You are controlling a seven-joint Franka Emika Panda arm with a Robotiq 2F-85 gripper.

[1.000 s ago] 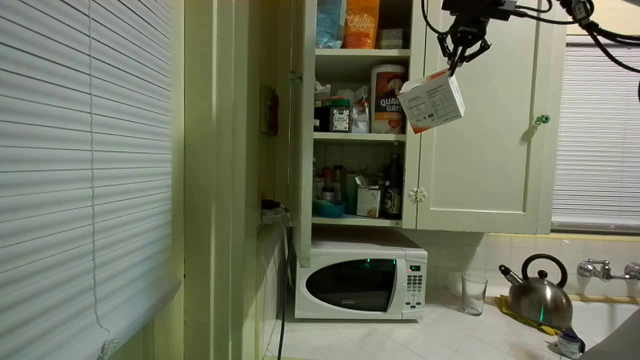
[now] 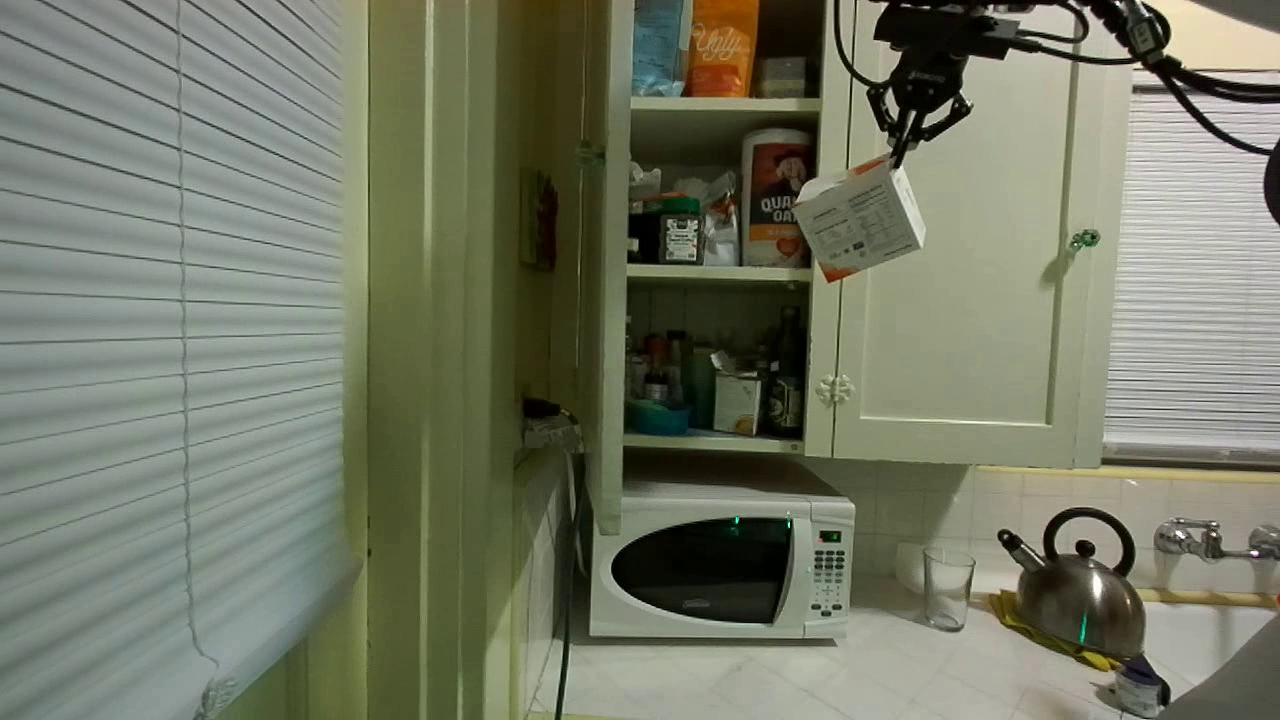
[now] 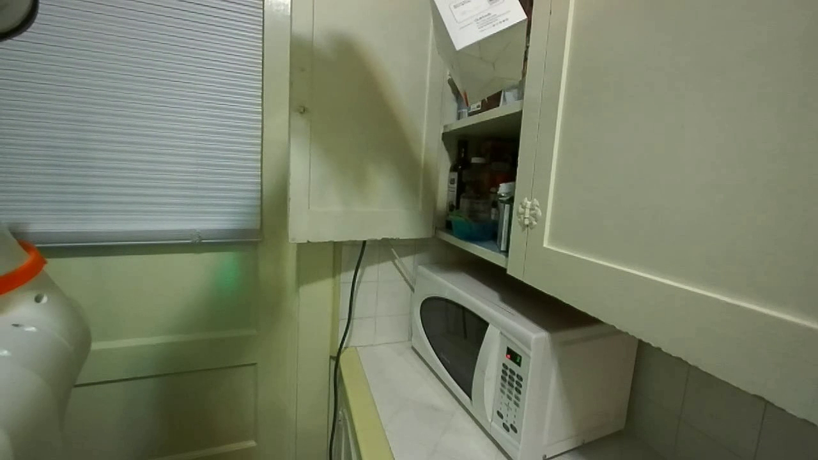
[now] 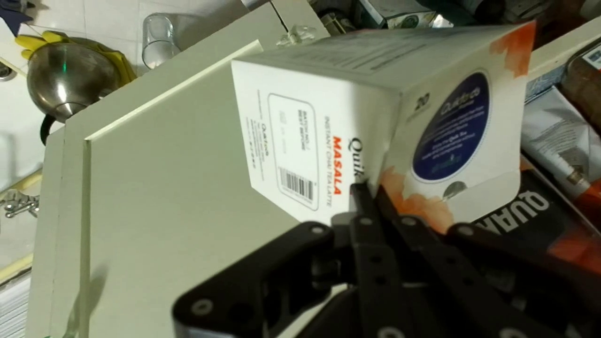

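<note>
A white and orange tea box point(image 2: 861, 220) hangs tilted in the air in front of the closed cabinet door. Above it, my gripper point(image 2: 900, 162) is shut on the box's thin upper edge. From the wrist, the box point(image 4: 315, 135) shows its barcode side and a blue oval label, with the fingertips of my gripper close together at its near corner. In exterior view 2 only a lower part of the box point(image 3: 481, 19) shows at the top, in front of the cabinet opening; the gripper is out of that frame.
The open cabinet's middle shelf point(image 2: 720, 274) carries an oats canister point(image 2: 777, 198), a green-lidded jar point(image 2: 680, 230) and bags. Bottles and a small carton point(image 2: 737, 400) fill the lower shelf. Below are a microwave point(image 2: 720, 564), a drinking glass point(image 2: 948, 588) and a kettle point(image 2: 1080, 600).
The gripper and box have moved slightly down and a little to the left. The box stays tilted in its grasp, and the shelves look the same.
</note>
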